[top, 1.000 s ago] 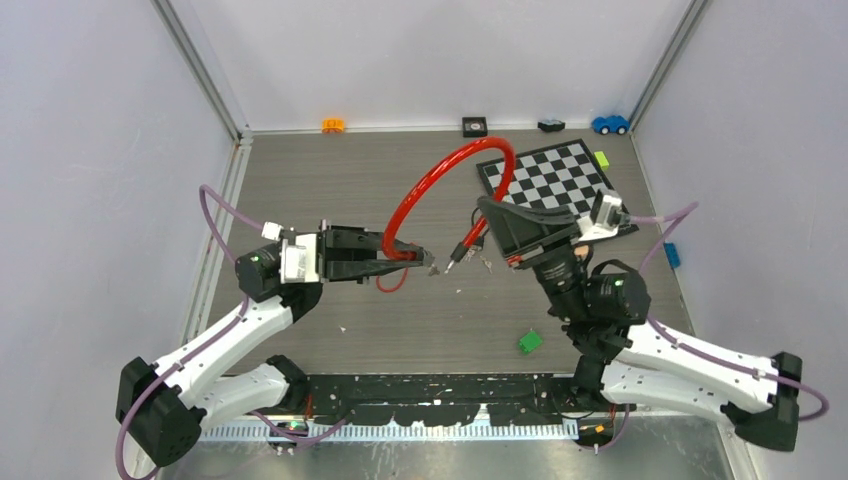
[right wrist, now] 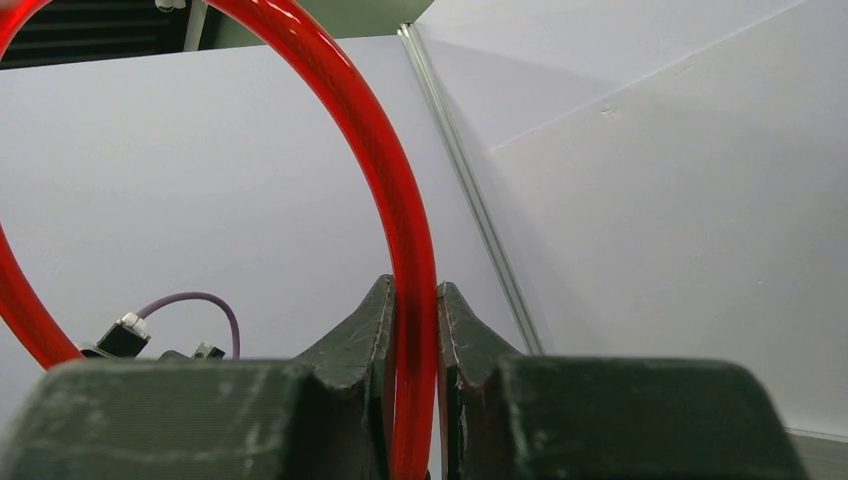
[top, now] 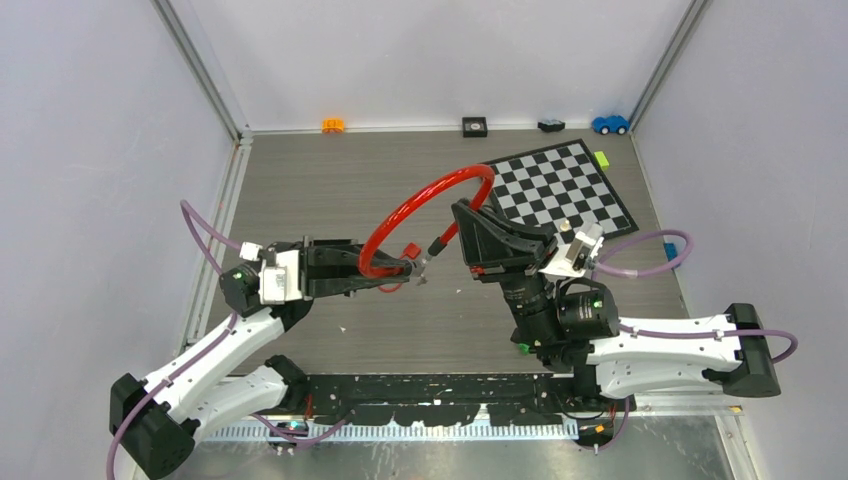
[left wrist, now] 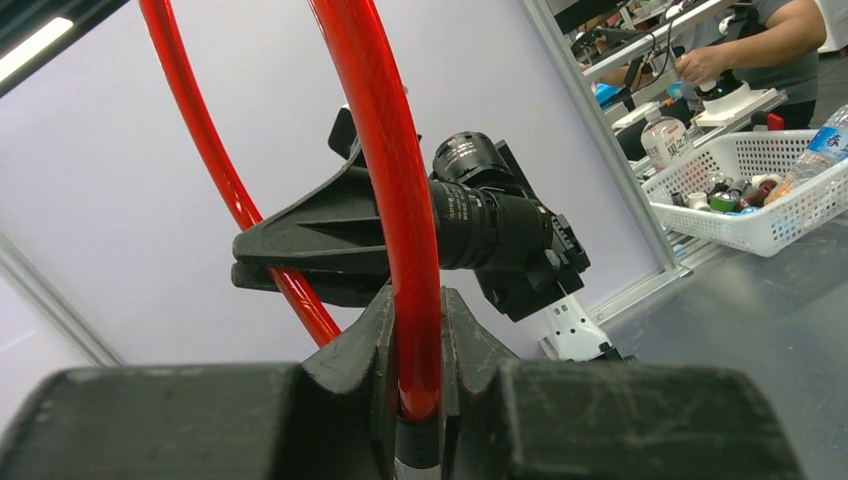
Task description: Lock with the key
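A red cable lock [top: 425,200] arcs between my two arms in the top view. My left gripper [top: 405,266] is shut on the cable near one of its ends, where a metal piece shows just past the fingertips. The left wrist view shows the red tube [left wrist: 405,230] upright between the pads. My right gripper is shut on the other stretch of the cable. The black-collared end [top: 437,247] points down-left and stands very close to the metal piece [top: 420,270]; whether they touch I cannot tell. No key can be made out clearly.
A checkerboard [top: 560,185] lies at the back right. Along the back wall sit an orange block [top: 333,125], a black box [top: 474,127] and a blue toy car [top: 611,124]. A green piece [top: 523,348] peeks out beside the right arm. Mid-left floor is clear.
The right gripper has moved left, bringing the collared cable end close to the left gripper's end. My left gripper shifted slightly left. Small items behind the cable and most of the green piece became covered.
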